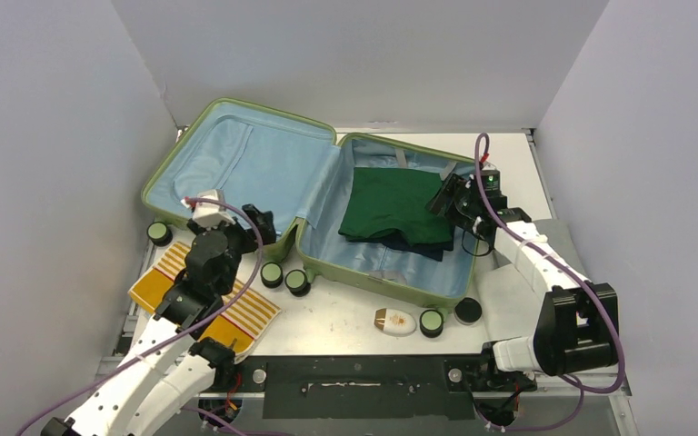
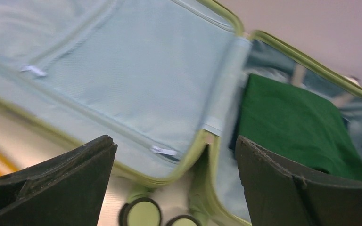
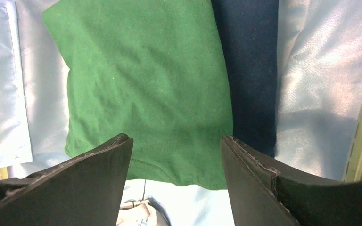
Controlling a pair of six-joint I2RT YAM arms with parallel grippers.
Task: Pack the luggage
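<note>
The open suitcase [image 1: 227, 150] has a light-blue lining, its lid lying to the left. In its right half a folded green garment [image 1: 389, 202] lies on a navy garment [image 3: 252, 70], which shows along one side. My right gripper is over the green garment's right end, its fingers [image 3: 245, 165] apart and nothing seen gripped between them. My left gripper hangs open and empty near the lid's front edge. The yellow-striped towel [image 1: 253, 313] lies outside, partly under the left arm. A white bottle [image 1: 396, 322] rests in front of the suitcase.
Round green-topped wheels [image 1: 271, 274] stand along the suitcase's front, with a black one [image 1: 468, 311] at the right. White table is bare between the towel and the bottle. A grey cloth [image 1: 518, 304] lies at the right under the right arm. Walls close in the sides and back.
</note>
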